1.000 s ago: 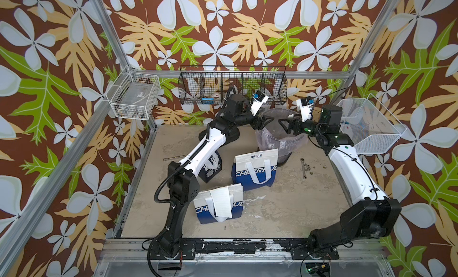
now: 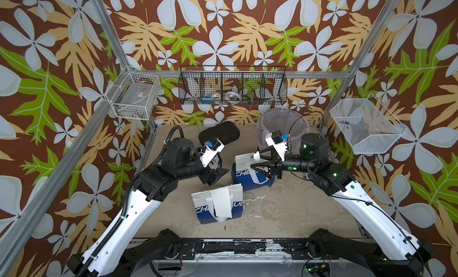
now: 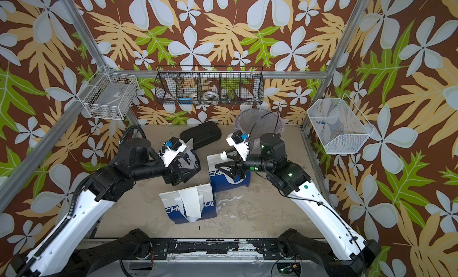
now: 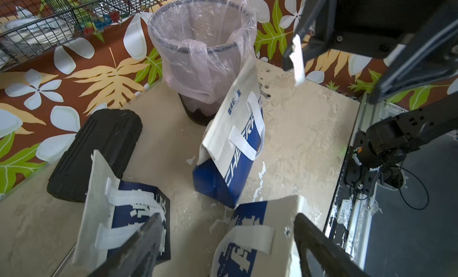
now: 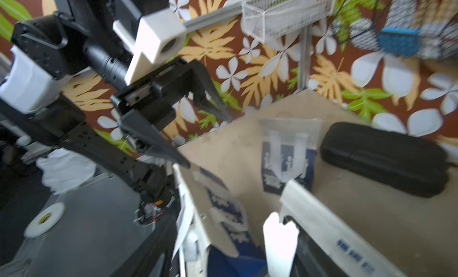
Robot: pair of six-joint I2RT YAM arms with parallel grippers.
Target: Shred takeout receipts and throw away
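Note:
Three blue-and-white takeout bags stand on the table: a front bag (image 2: 202, 212), a middle bag (image 2: 243, 181) and a left bag (image 4: 164, 219) largely behind my left gripper in the top views. A white receipt (image 2: 221, 202) hangs on the front bag's face. My left gripper (image 2: 218, 177) is open and empty above and behind that bag. By the middle bag's upper part, my right gripper (image 2: 262, 166) has its fingers apart. A small white scrap clings to one of its fingertips; the left wrist view shows this scrap (image 4: 296, 60) too.
A mesh bin (image 4: 205, 62) with a clear liner stands at the back right. The black case (image 2: 219, 133) lies at the back. Wire baskets hang on the walls, including a black basket (image 2: 233, 86). The table's right front is clear.
Both grippers have come away from over the bin, moving forward and left. The left is now near the front bag, the right at the middle bag. The bags have not visibly moved.

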